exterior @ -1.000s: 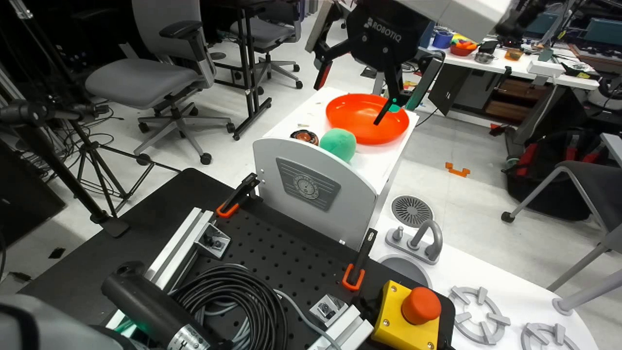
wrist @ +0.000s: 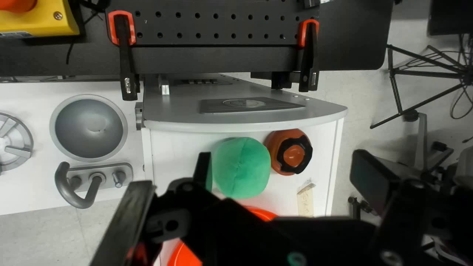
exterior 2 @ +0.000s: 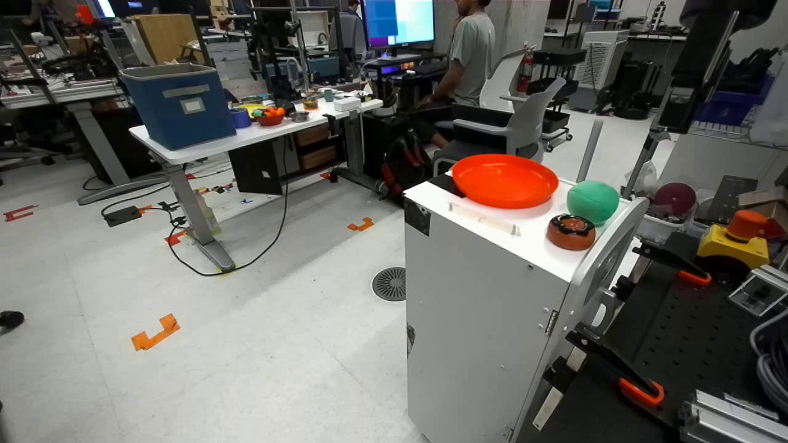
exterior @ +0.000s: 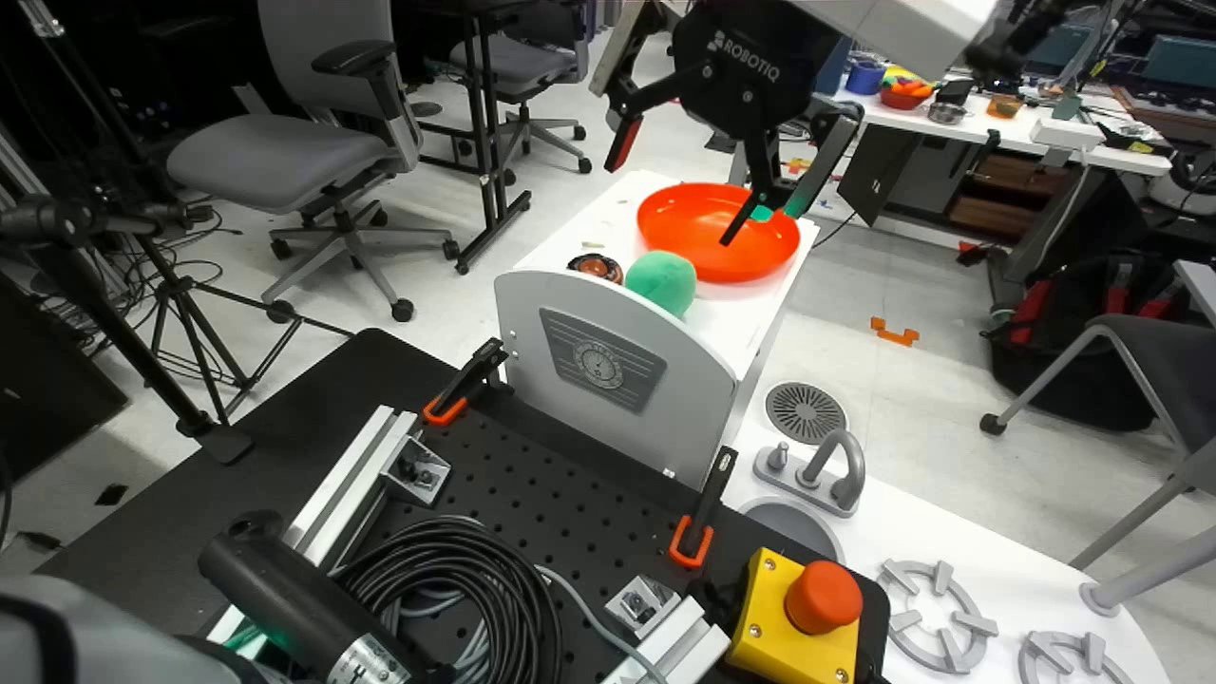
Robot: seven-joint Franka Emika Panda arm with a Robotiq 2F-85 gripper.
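Note:
My gripper stands open above the white cabinet top, its fingers spread wide with nothing between them. In the wrist view, dark fingers cover much of the lower part. A soft green ball rests on the cabinet by the grey curved panel. Close beside it sits a brown ring-shaped toy with a black top. An orange-red plate lies on the cabinet's other end and looks empty in the second exterior view. My gripper partly hides the plate in the first exterior view.
The grey panel rises along one edge of the cabinet top. Two clamps are fixed along the black perforated table. A white counter with a grey basin and a faucet adjoins the cabinet. A tape strip marks the top.
My gripper has shifted slightly left in the first exterior view and stays open. The ball, the ring-shaped toy and the plate lie where they were.

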